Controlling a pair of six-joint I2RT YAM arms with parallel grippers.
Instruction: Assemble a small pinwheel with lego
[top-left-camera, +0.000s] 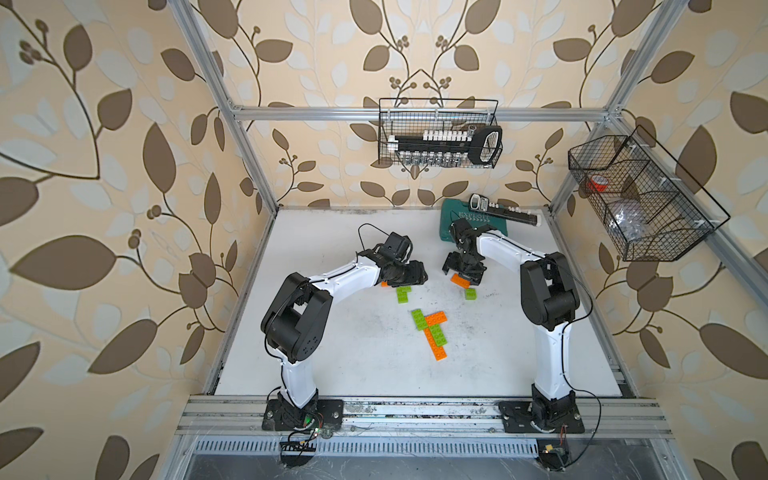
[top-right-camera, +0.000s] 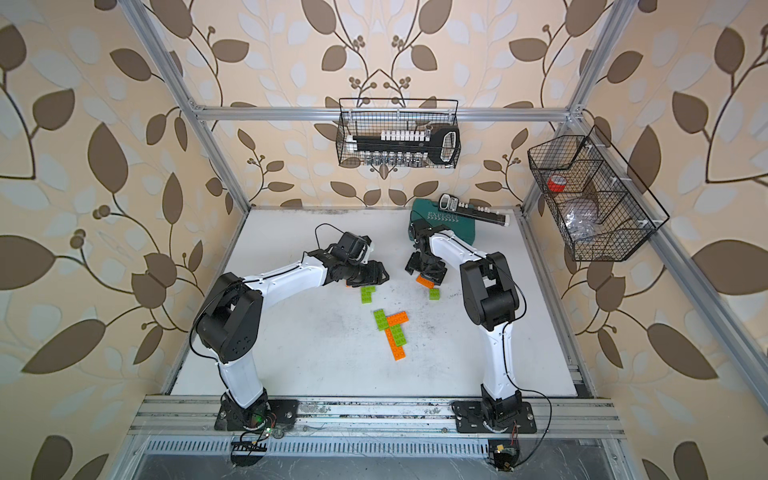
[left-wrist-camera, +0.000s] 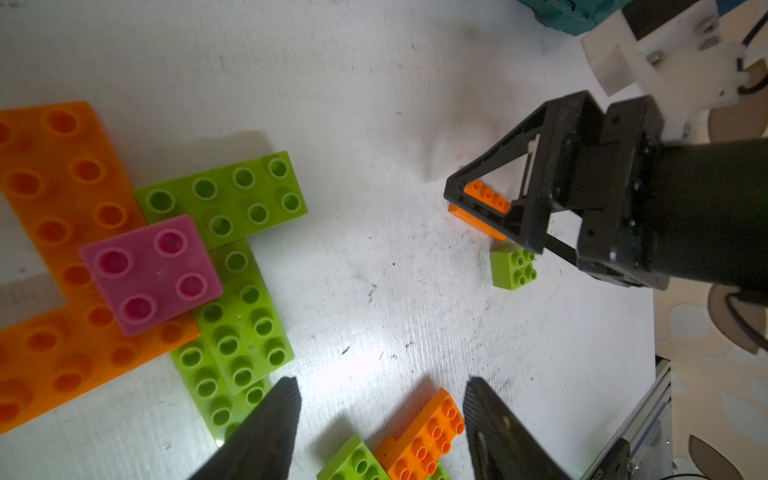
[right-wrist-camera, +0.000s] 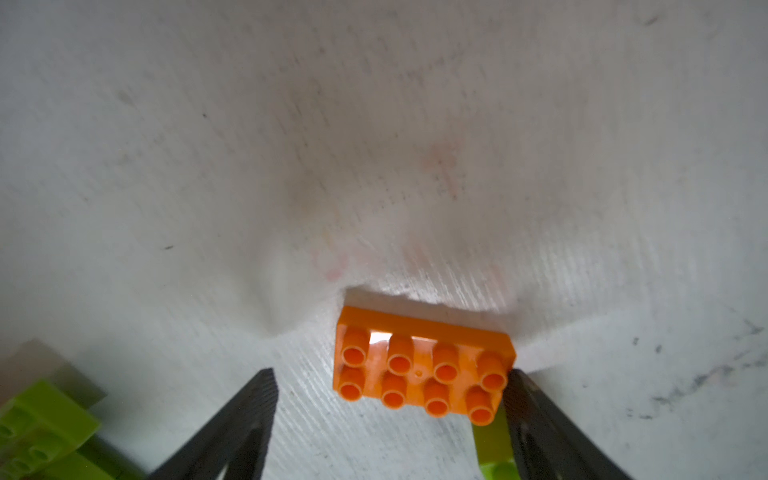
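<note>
In the left wrist view a pinwheel shape of orange bricks (left-wrist-camera: 48, 184) and green bricks (left-wrist-camera: 244, 296) lies flat, with a pink square brick (left-wrist-camera: 152, 274) on its centre. My left gripper hangs open above the table beside it. My right gripper is open, lowered around a loose orange brick (right-wrist-camera: 420, 368), which lies between its fingers on the table. A small green brick (left-wrist-camera: 512, 266) is just beside that orange brick. A second group of orange bricks (top-left-camera: 436, 345) and green bricks (top-left-camera: 418, 318) lies nearer the front.
A teal case (top-left-camera: 448, 220) with a long black item on it is at the back right. Wire baskets (top-left-camera: 440, 100) hang on the back and right frame. The front and left of the white table (top-left-camera: 320, 368) are mostly clear.
</note>
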